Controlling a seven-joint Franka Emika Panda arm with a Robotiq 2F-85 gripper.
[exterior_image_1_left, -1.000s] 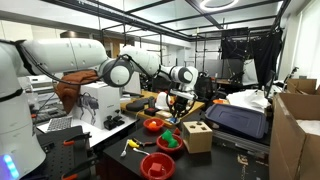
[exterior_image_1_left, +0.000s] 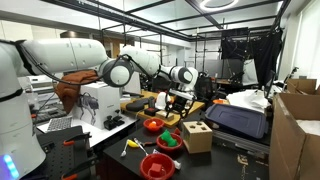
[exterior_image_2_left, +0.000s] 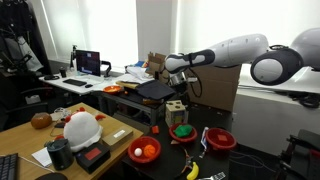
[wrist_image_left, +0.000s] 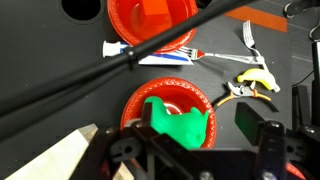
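In exterior view 1, my gripper (exterior_image_1_left: 175, 106) hangs above the table, near the cardboard box and the bowls. The wrist view shows its dark fingers (wrist_image_left: 252, 126) standing apart, so it is open. A bright green object (wrist_image_left: 183, 126) lies in a red bowl (wrist_image_left: 133, 106) below, appearing between the fingers in that view. No contact between fingers and green object can be made out. Another red bowl (wrist_image_left: 117, 15) with an orange-red item (wrist_image_left: 154, 14) in it appears at the top.
A tube (wrist_image_left: 145, 54), a fork (wrist_image_left: 249, 40), a yellow item (wrist_image_left: 260, 77) and pliers (wrist_image_left: 236, 94) lie around the bowls. The cardboard box (exterior_image_1_left: 197, 137) stands beside them. A further red bowl (exterior_image_1_left: 158, 168) is at the front. Table to the box's right is clear.
The arm has hardly moved, but the gripper has opened part way. The bowls and the box stay in their places.
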